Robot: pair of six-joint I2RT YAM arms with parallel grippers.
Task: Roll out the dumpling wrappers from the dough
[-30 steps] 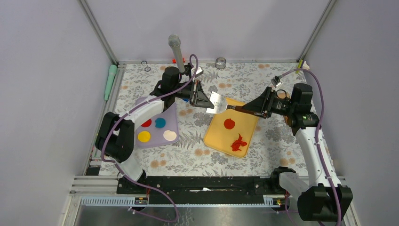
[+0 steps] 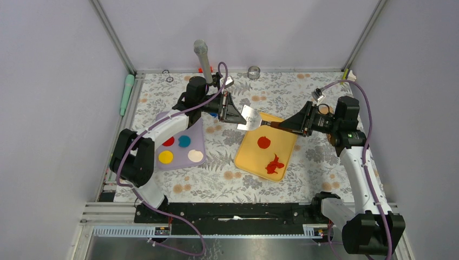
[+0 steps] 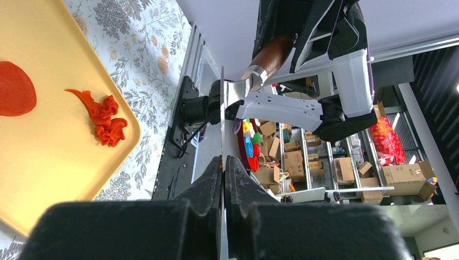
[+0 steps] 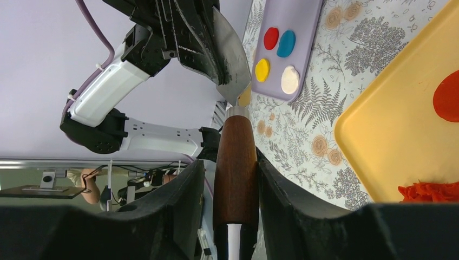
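A metal scraper blade [image 2: 249, 118] with a wooden handle [image 4: 234, 162] is held in mid-air above the yellow tray [image 2: 246, 154]. My right gripper [image 2: 295, 128] is shut on the handle, and my left gripper [image 2: 236, 119] is shut on the blade, seen edge-on in the left wrist view. On the tray lie a flat red dough disc [image 2: 264, 142] and a crumpled red dough piece [image 2: 275, 164].
A purple tray [image 2: 181, 162] with several coloured dough discs lies at the left, partly under my left arm. A teal rolling pin [image 2: 127, 94] lies beside the left rail. A small glass [image 2: 254, 72] stands at the back. Patterned mat surrounds the yellow tray.
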